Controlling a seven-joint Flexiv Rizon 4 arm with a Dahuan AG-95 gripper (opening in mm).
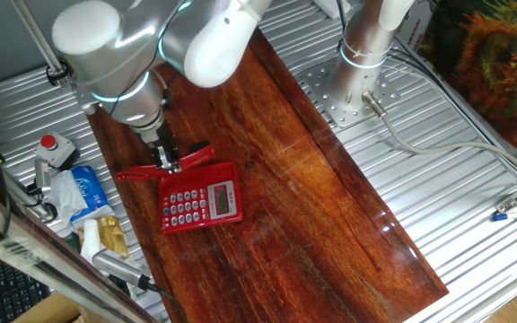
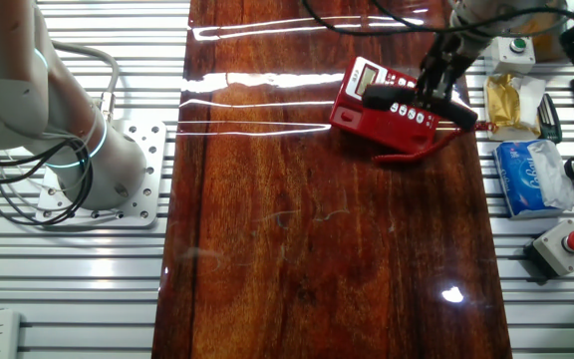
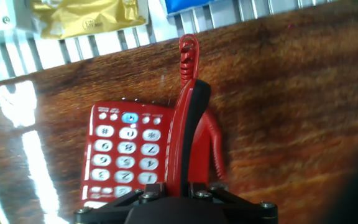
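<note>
A red desk telephone [image 1: 199, 199] with light keys and a small display lies on the dark wooden board. Its red handset [image 3: 181, 134], black along one side, stands between the fingers of my gripper, which is shut on its middle. In exterior view 2 the handset [image 2: 407, 108] appears above the phone body [image 2: 379, 122], its black side showing. The coiled cord [image 3: 189, 57] hangs from the handset's end and also runs beside the base. The gripper [image 1: 168, 165] is over the phone's upper edge in exterior view 1.
Beside the board's edge lie a blue tissue pack [image 2: 532, 178], a gold packet [image 2: 512, 102] and a grey box with a red button [image 2: 566, 245]. Most of the wooden board [image 2: 277, 249] is bare.
</note>
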